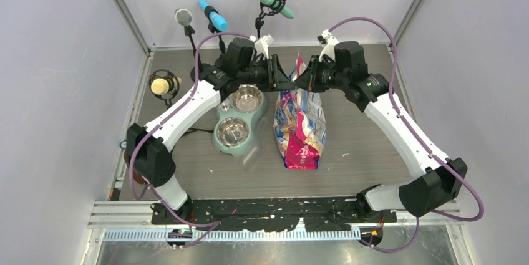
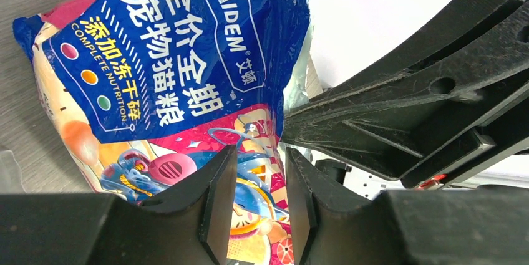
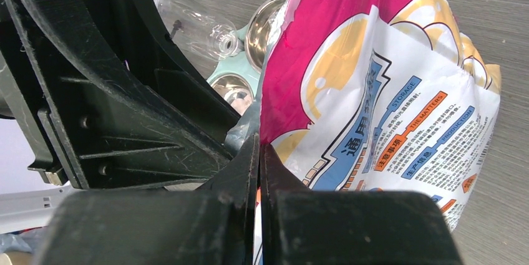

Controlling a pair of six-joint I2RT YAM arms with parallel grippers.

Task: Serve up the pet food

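The colourful pet food bag lies on the table right of the green double bowl stand, whose two steel bowls look empty. At the bag's upper part both grippers meet, nearly tip to tip. In the left wrist view my left gripper is partly open, with the bag's printed front and side edge showing in the gap between its fingers. My right gripper is shut on the edge of the bag, seen in the right wrist view. Whether the bag's mouth is open is hidden from view.
A clear plastic bottle lies near the bowls. Microphones on stands, one blue and one green, rise at the back, with a yellow one in a holder at the left. Right of the bag the table is clear.
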